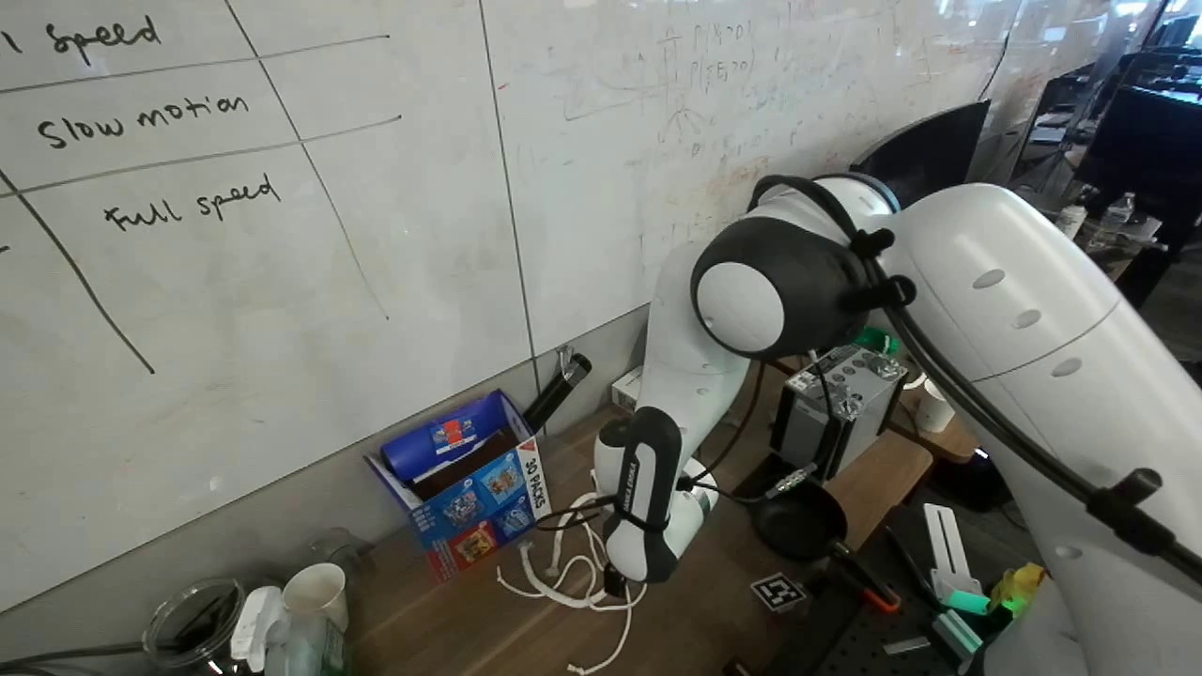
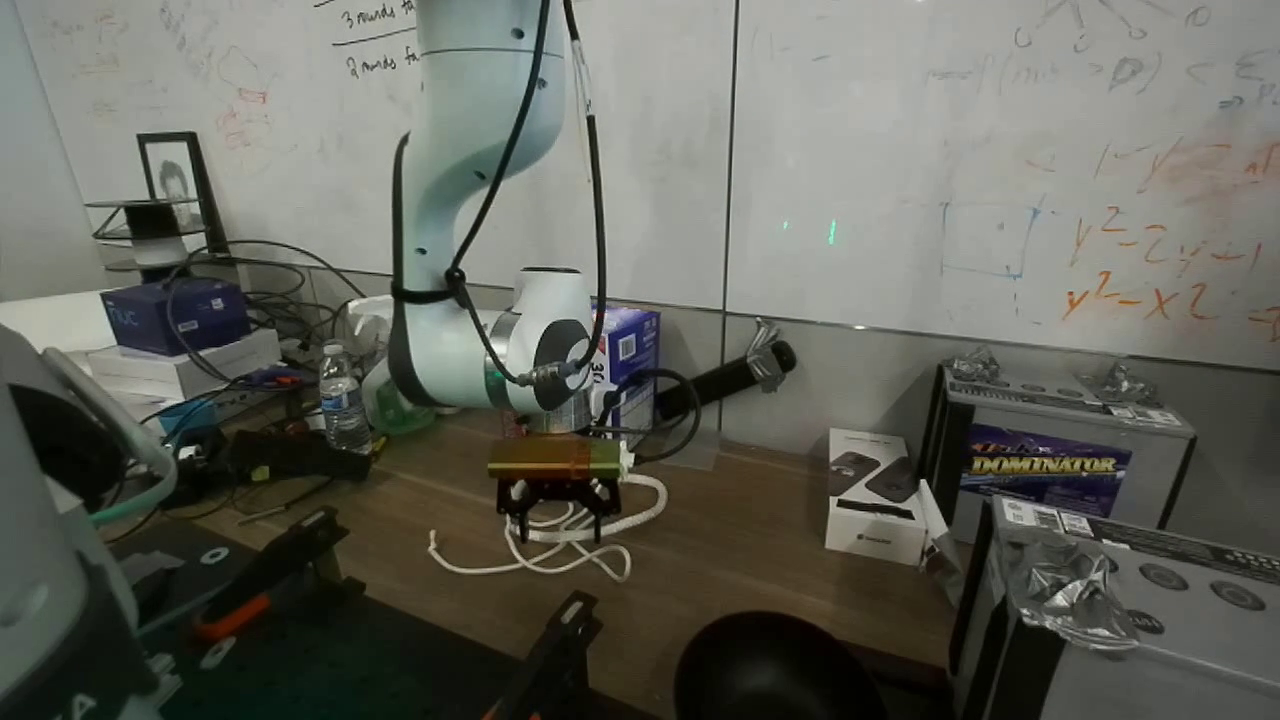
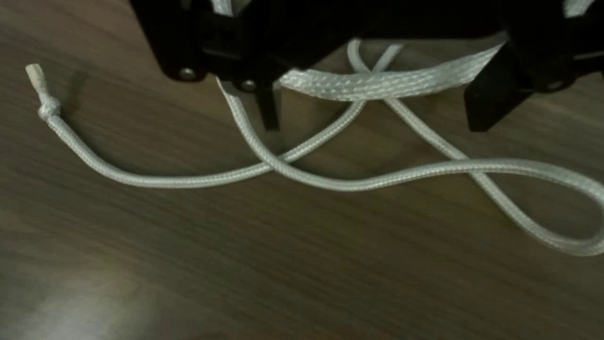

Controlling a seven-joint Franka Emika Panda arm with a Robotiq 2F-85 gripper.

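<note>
A white rope (image 2: 648,502) lies in loose, crossing loops on the wooden table (image 2: 744,540). Seen from the wrist, its thin cord (image 3: 351,184) curls across the wood to a knotted end at the left, and a thicker braided stretch (image 3: 385,85) passes under the fingers. My gripper (image 2: 560,524) points down over the rope, its fingers wide open. In the wrist view the black fingers (image 3: 491,107) stand on either side of the thick braid. Whether they touch it, I cannot tell. The arm hides part of the rope in exterior view 1.
Against the whiteboard stands a blue card box (image 1: 468,496). A black pan (image 1: 797,520) rests right of the rope, with a printed marker (image 1: 778,591) near it. A white phone box (image 2: 873,494) and grey metal boxes (image 2: 1056,456) stand farther right. Table around the rope is mostly bare.
</note>
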